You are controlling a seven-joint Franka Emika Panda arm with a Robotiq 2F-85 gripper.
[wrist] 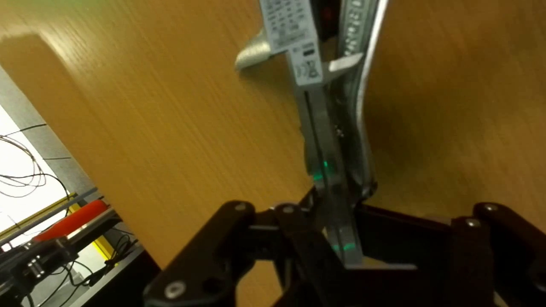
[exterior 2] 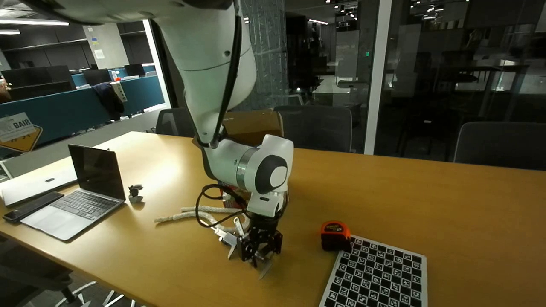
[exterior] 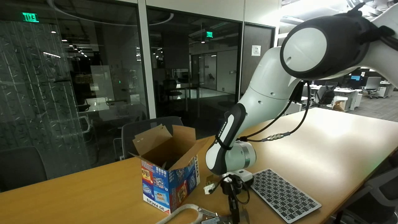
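Observation:
My gripper [exterior 2: 261, 256] points down close to the tabletop, shut on a silver caliper [wrist: 325, 153]. In the wrist view, the caliper's beam runs down between the dark fingers, and its labelled body [wrist: 291, 30] lies towards the top. A second metal tool [wrist: 363, 107] with raised lettering lies right alongside the caliper; its lower end meets the right finger, and whether it is pinched too I cannot tell. A pale rope [exterior: 186, 208] curls beside the tools, and I cannot see whether it is tied to them. Exterior view 1 cuts off the fingertips at its bottom edge.
An open snack carton [exterior: 169, 186] stands close to the arm. The checkered board [exterior 2: 381, 273] and an orange tape measure [exterior 2: 335, 235] lie to the other side. A laptop [exterior 2: 84, 199] sits at the left in exterior view 2. Bare tabletop lies to the left of the carton in exterior view 1.

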